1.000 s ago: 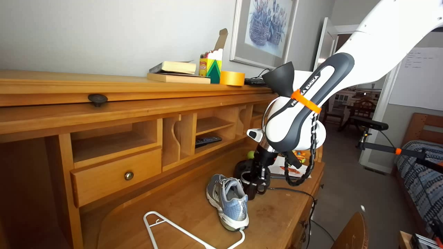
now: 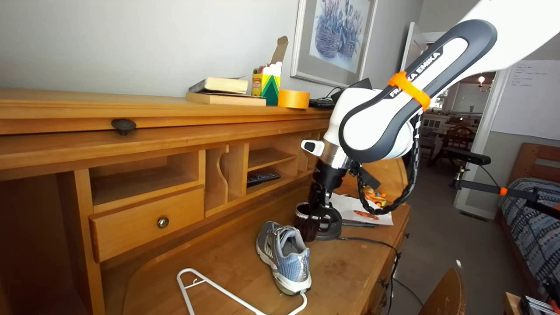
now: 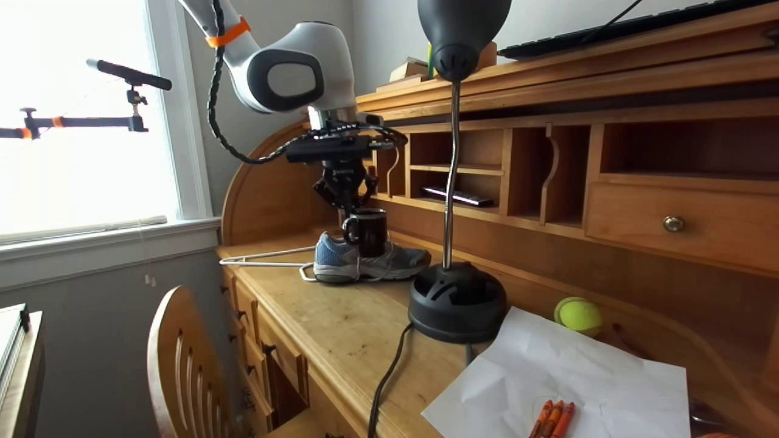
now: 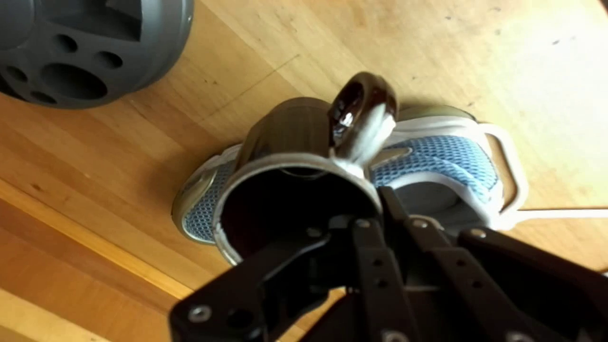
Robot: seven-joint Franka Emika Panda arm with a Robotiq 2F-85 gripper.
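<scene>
A dark brown mug [image 4: 290, 128] with a pale rim is held by my gripper, which is shut on its wall. One finger reaches inside the mug and the other stays outside. In the second exterior view the mug [image 3: 370, 233] hangs above the desk surface, overlapping the middle of a grey-blue running shoe [image 3: 337, 257]. The first exterior view has the mug [image 2: 307, 225] just beyond the shoe [image 2: 292, 260]. Whether mug and shoe touch is unclear.
A black desk lamp's base [image 3: 457, 310] stands close by, its cord running over the front edge. A white hanger [image 2: 225, 292] lies against the shoe's heel. White paper [image 3: 540, 365] with crayons and a tennis ball [image 3: 578, 315] lie past the lamp.
The gripper and mug have risen and shifted slightly left in the first exterior view. The shoe and hanger have slid a little to the left too.
</scene>
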